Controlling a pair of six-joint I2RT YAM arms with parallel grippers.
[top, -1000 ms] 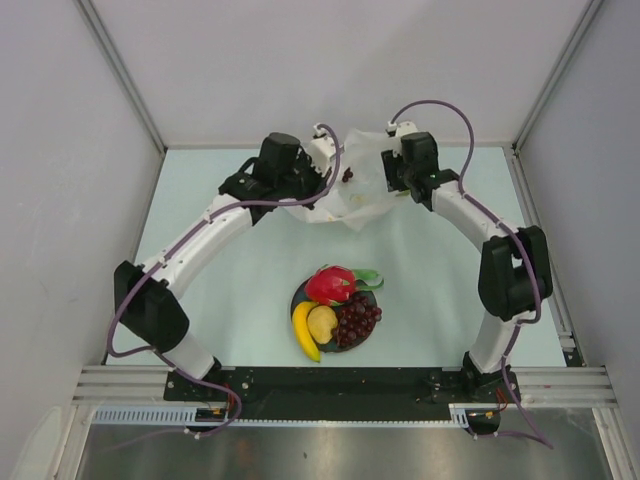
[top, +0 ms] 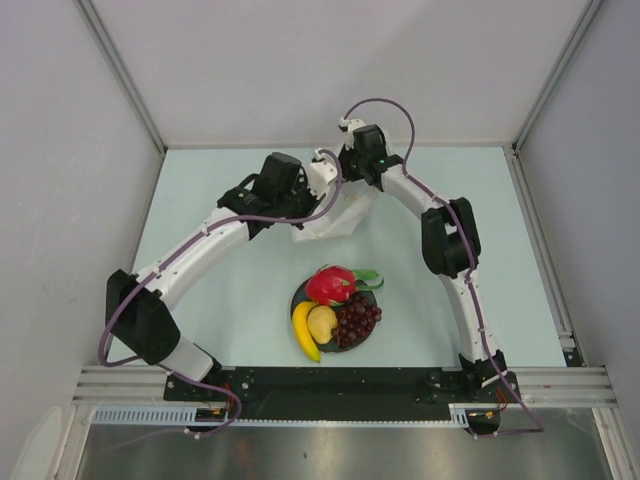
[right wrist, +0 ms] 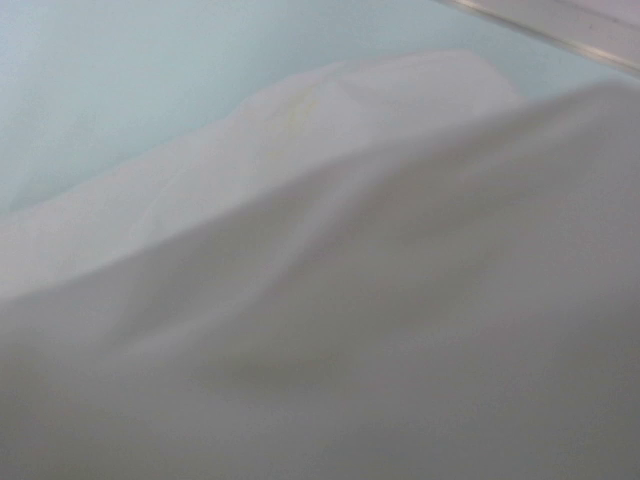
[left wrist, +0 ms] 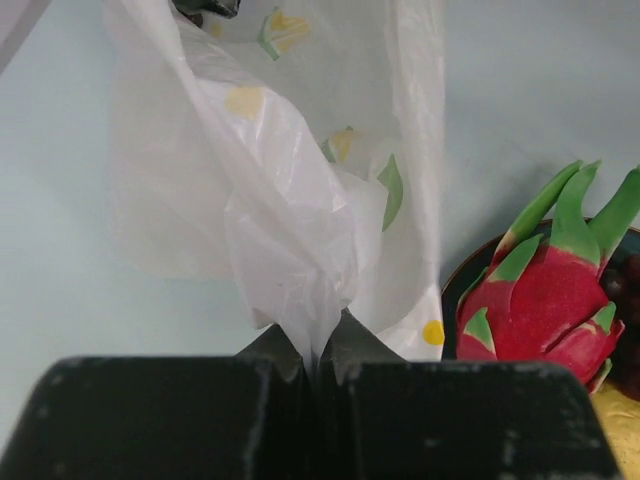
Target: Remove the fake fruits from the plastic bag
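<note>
The white plastic bag (top: 345,212), printed with yellow fruit and green leaves, lies behind the plate. My left gripper is shut on a gathered fold of its edge. From the right, my right gripper (top: 347,170) reaches into the bag's mouth at the far side. Bag film (right wrist: 350,330) covers the right wrist view, so its fingers are hidden there and I cannot tell how they stand. No fruit shows inside the bag now. On the plate are a dragon fruit (top: 331,285), a banana (top: 304,332), a yellow round fruit (top: 322,323) and dark grapes (top: 356,322).
The dark round plate (top: 298,297) stands at the near middle, close to the front edge, crowded with fruit. Pale table (top: 490,260) lies bare to the right, and a strip is free at the left. A wall rises behind the bag.
The left gripper has come slightly nearer with the bag. A dark fruit seen inside earlier is now hidden.
</note>
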